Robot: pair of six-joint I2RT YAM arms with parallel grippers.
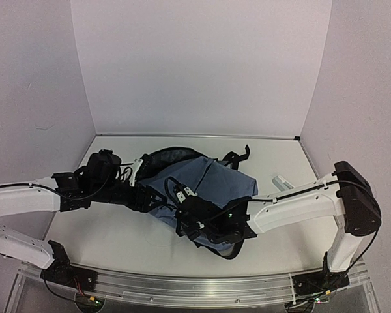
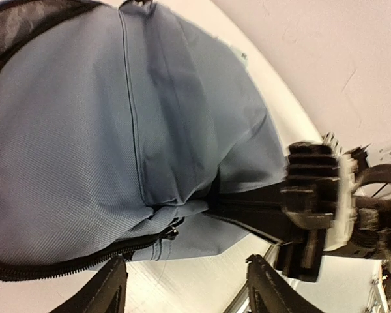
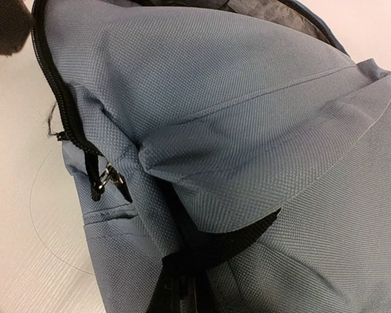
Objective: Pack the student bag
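Note:
A blue-grey student bag (image 1: 195, 177) lies on the table, its dark mesh-lined mouth (image 1: 166, 157) gaping at the far left. My left gripper is open, with empty space between its fingers. The black zipper (image 2: 98, 255) and its pull (image 2: 171, 232) are just ahead of those fingers, not between them. At the bag's near side, my right gripper is shut on the bag by a black band (image 3: 234, 244); the exact grip is partly hidden. The right wrist view also shows a zipper pull (image 3: 109, 181) left of that grip.
A small pale object (image 1: 282, 182) rests right of the bag. Black straps (image 1: 238, 156) stick out behind it. The table (image 1: 117, 244) is bare at the front left. Both grippers are close together at the bag's left front.

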